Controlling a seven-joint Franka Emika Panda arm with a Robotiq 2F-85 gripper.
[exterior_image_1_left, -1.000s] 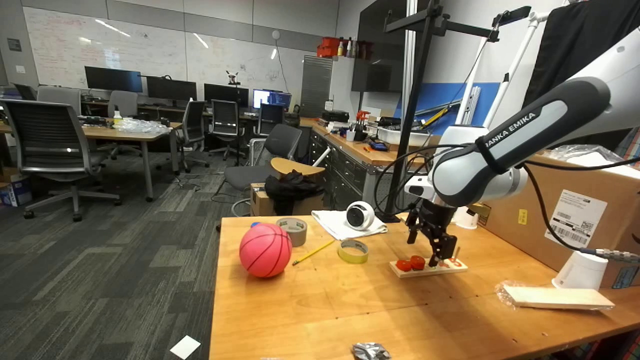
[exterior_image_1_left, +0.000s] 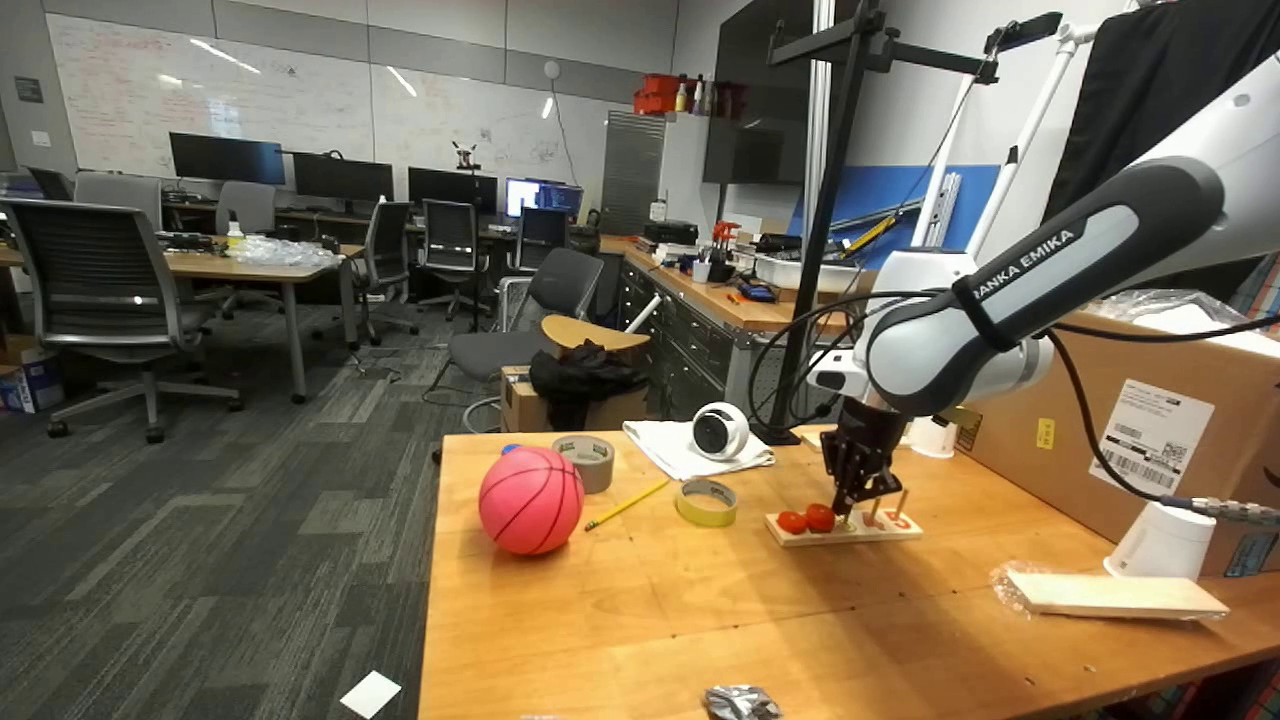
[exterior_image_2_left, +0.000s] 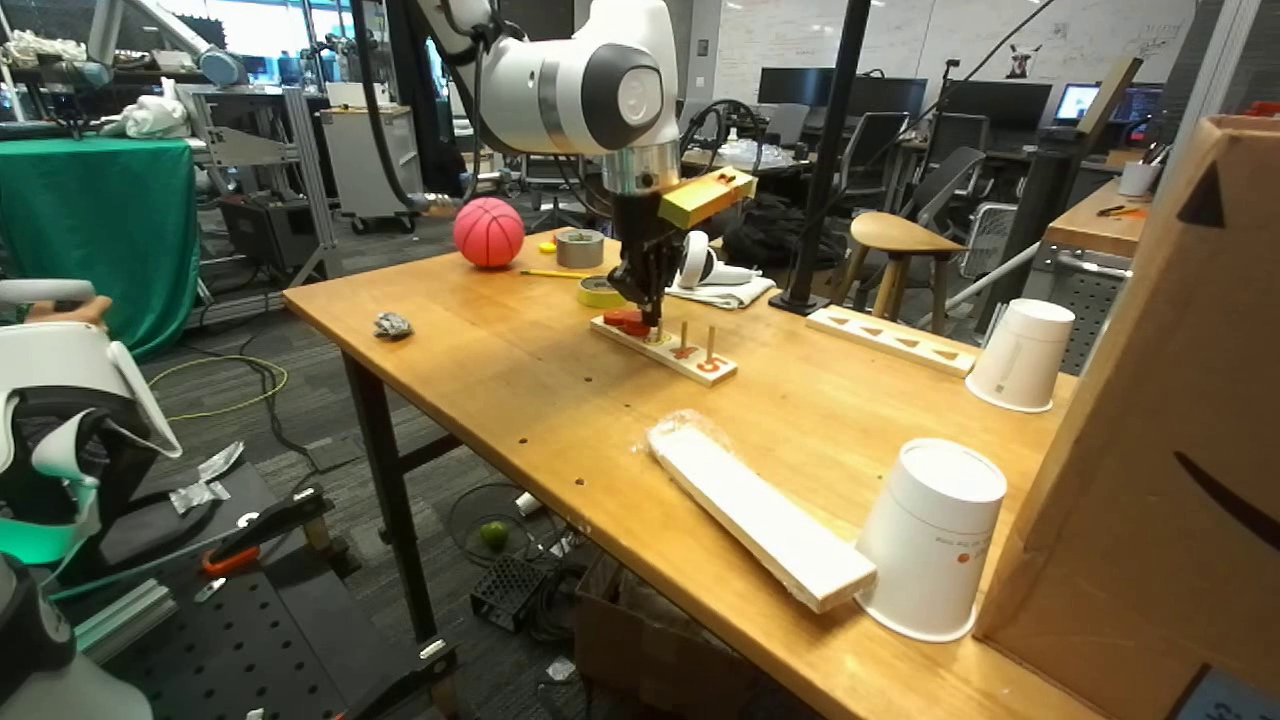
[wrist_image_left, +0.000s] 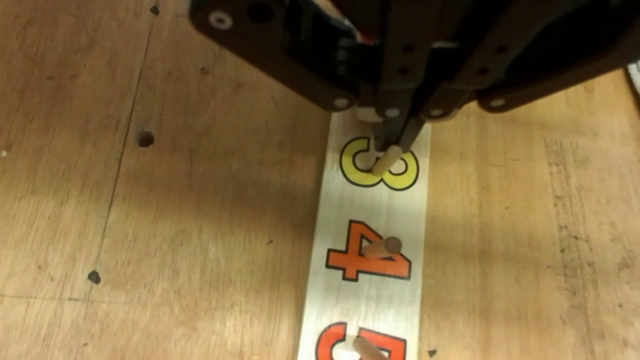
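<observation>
A pale wooden board (wrist_image_left: 369, 204) with numbers and upright pegs lies on the table. The wrist view shows its yellow 3 (wrist_image_left: 357, 171), orange 4 (wrist_image_left: 351, 258) and red 5 (wrist_image_left: 393, 345), each with a bare peg. Two red pieces (exterior_image_2_left: 626, 320) sit at the board's other end, beyond the 3. My gripper is shut and points down, its fingertips low over the board right at the peg (wrist_image_left: 387, 160) by the 3. Whether that peg is pinched or only touched cannot be made out.
A pink ball (exterior_image_1_left: 531, 502), a yellow tape roll (exterior_image_1_left: 707, 503), a pencil (exterior_image_1_left: 626, 505) and a white device (exterior_image_1_left: 720, 430) share the table. A wrapped plank (exterior_image_2_left: 756, 510) and upturned cup (exterior_image_2_left: 936, 540) are near a big box (exterior_image_2_left: 1152, 480). The front middle is clear.
The gripper has gone from open to shut. In exterior view 1, the board with its red pieces has shifted slightly left and away.
</observation>
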